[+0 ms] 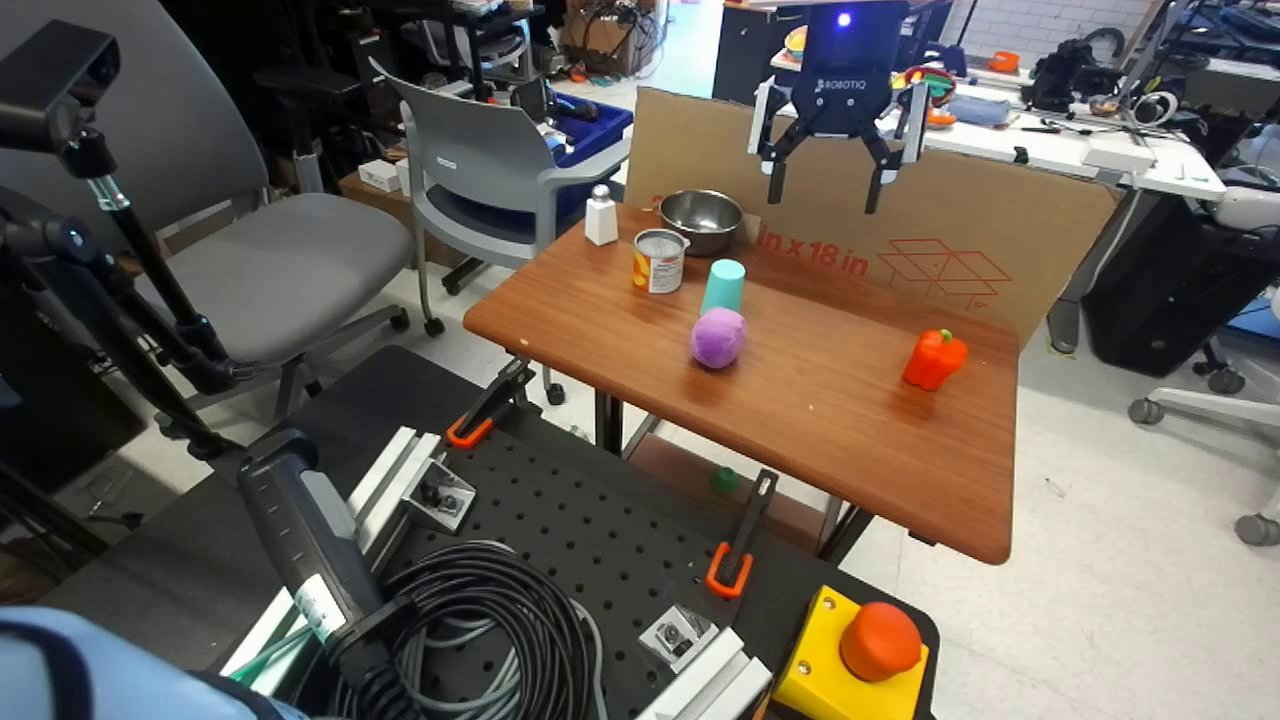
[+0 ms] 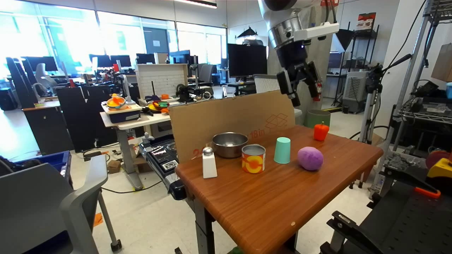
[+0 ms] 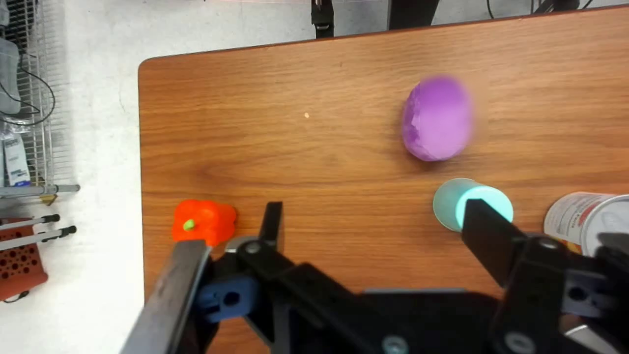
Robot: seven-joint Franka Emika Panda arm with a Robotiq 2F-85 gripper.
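High above the table's back part, my gripper (image 1: 824, 202) is open, its fingers wide apart and nothing between them. A teal cup (image 2: 282, 150) stands on the table, its narrower end appearing to be up. The purple ball-like object (image 2: 310, 158) sits close to it, partly covering the cup (image 1: 725, 286) in the first exterior view. From the wrist, the cup (image 3: 466, 203) shows near one fingertip, well below the gripper. An orange-red pepper (image 3: 204, 221) lies by the opposite finger, toward the table's other end.
A can (image 2: 254, 159), a metal bowl (image 2: 229, 145) and a white shaker (image 2: 208, 163) stand together at one end of the brown table (image 1: 840, 444). Upright cardboard (image 1: 960, 216) lines the back edge. Between ball and pepper, the tabletop is bare.
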